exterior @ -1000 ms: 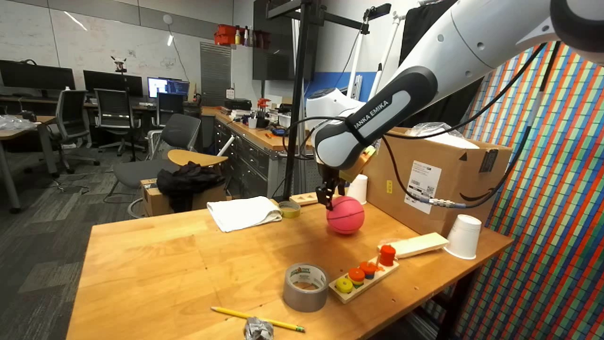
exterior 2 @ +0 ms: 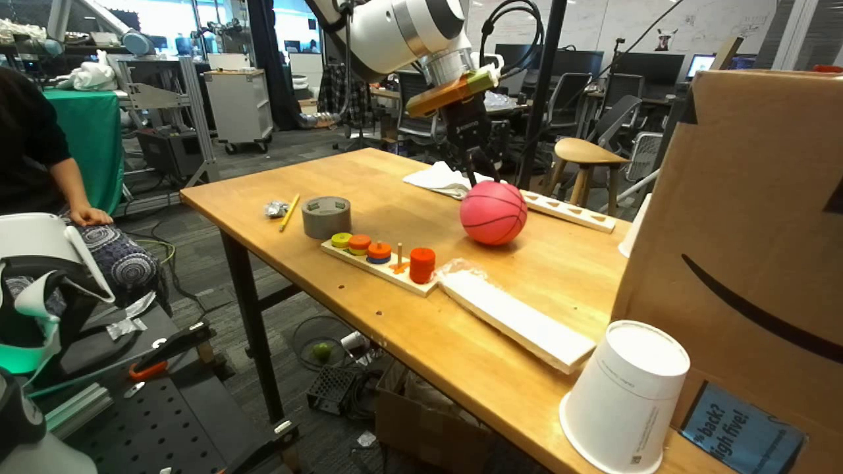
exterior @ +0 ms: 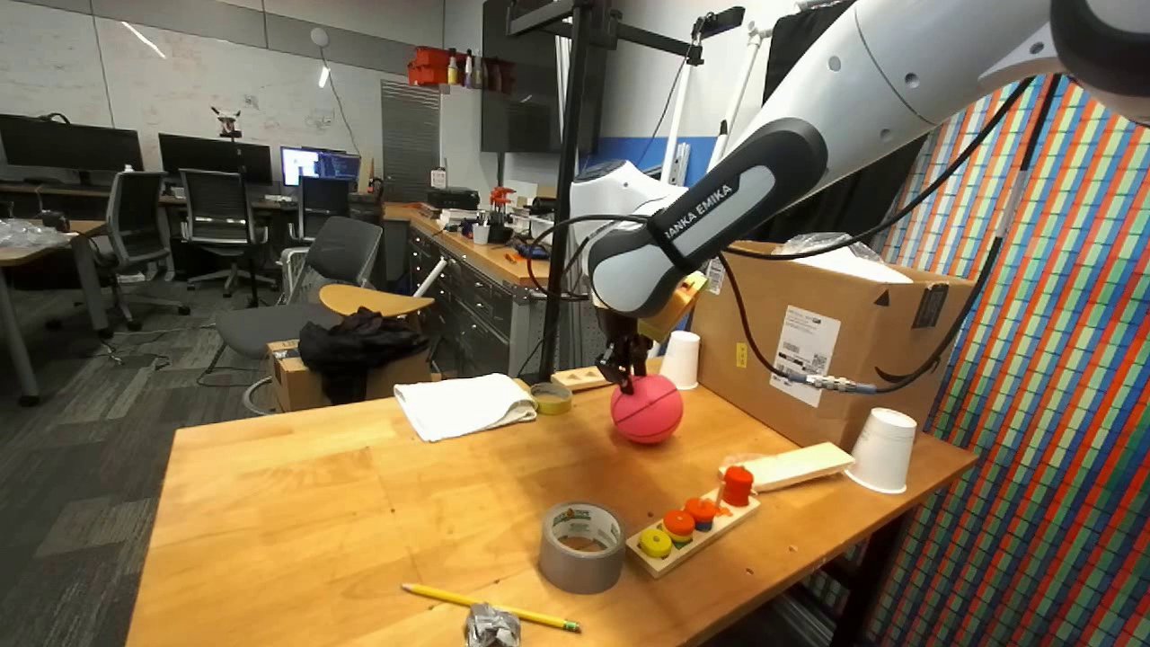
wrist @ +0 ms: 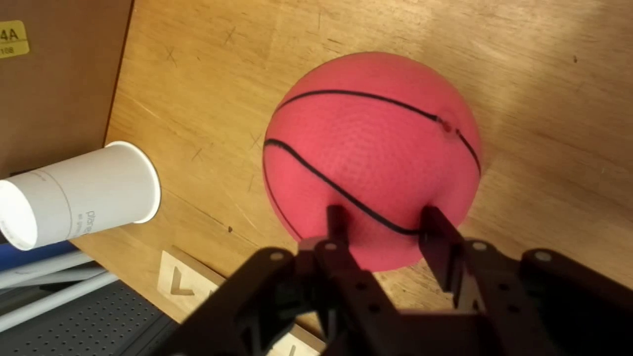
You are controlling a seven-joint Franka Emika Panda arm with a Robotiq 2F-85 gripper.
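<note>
A pink ball (exterior: 647, 409) with black seam lines rests on the wooden table in front of the large cardboard box. My gripper (exterior 2: 484, 178) reaches down to the top of the ball. From the wrist view, the gripper's black fingers (wrist: 437, 228) stand apart over the ball's lower part, with pink surface visible between them. The fingertips appear to touch the ball (wrist: 368, 148), one on either side of a seam. They do not reach around its widest part.
A white cup (exterior: 681, 359) and a slotted wooden strip (exterior 2: 569, 212) stand behind the ball. Nearer lie a peg board with colored rings (exterior: 690, 530), a grey tape roll (exterior: 582, 546) and a pencil (exterior: 490, 607). The cardboard box (exterior: 830, 334) walls off one side. The table's left half is mostly clear.
In exterior view 1, the ball has shifted slightly left and appears turned, its seam at a different angle. My gripper and arm have moved slightly left with it.
</note>
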